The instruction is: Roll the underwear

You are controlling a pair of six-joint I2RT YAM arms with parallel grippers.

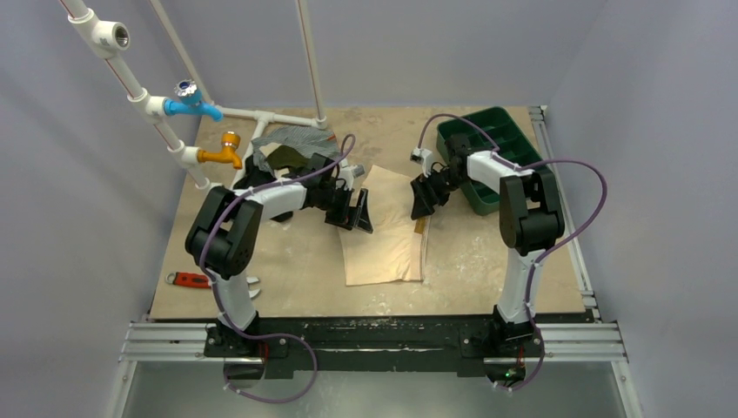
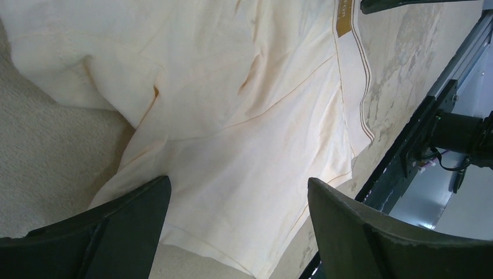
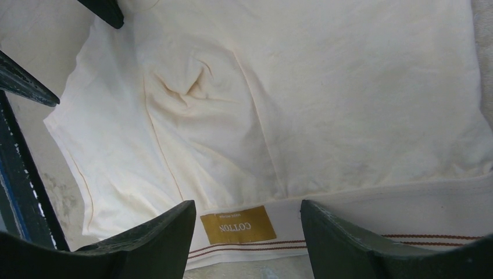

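Note:
Cream underwear [image 1: 381,252] lies spread on the table, mostly flat, with some folds in its middle. Its waistband, with a brown COTTON label [image 3: 238,225] and thin red-brown stripes, runs along the right side in the top view. My left gripper [image 1: 358,218] is over the cloth's left edge; in the left wrist view its fingers [image 2: 131,226] stand wide apart, with cloth passing between them. At the waistband side is my right gripper [image 1: 424,198], open, its fingers [image 3: 168,235] on either side of the label. Neither gripper visibly pinches the fabric.
A green crate [image 1: 487,198] stands at the back right. Dark and grey cloths [image 1: 291,150] are heaped at the back left, beside white pipes [image 1: 261,115]. A red-handled wrench lies at the front left. Bare table shows in front and right of the underwear.

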